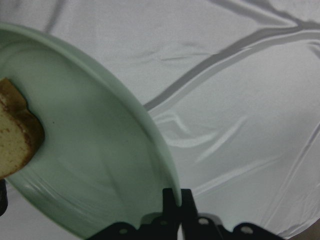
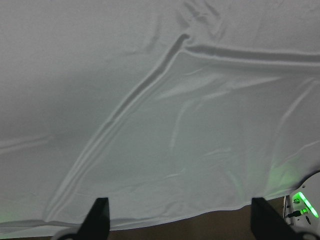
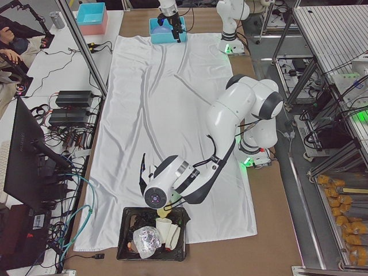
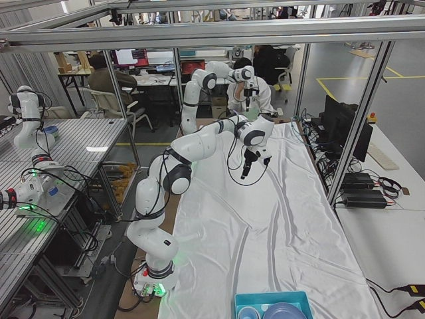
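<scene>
My left gripper is shut on the rim of a pale green plate (image 1: pixel 95 125), which carries a slice of bread (image 1: pixel 15 130). In the camera left view the plate is mostly hidden under the arm, just behind a black bin (image 3: pixel 123 241). My right gripper stands open over bare white cloth (image 2: pixel 150 125), nothing between its fingers.
A blue bin (image 4: pixel 239 306) with blue dishes (image 4: pixel 284 312) sits at the opposite end from the black bin, which holds foil and pale items. The cloth's middle is clear. Monitors and cables line one side, a metal table the other.
</scene>
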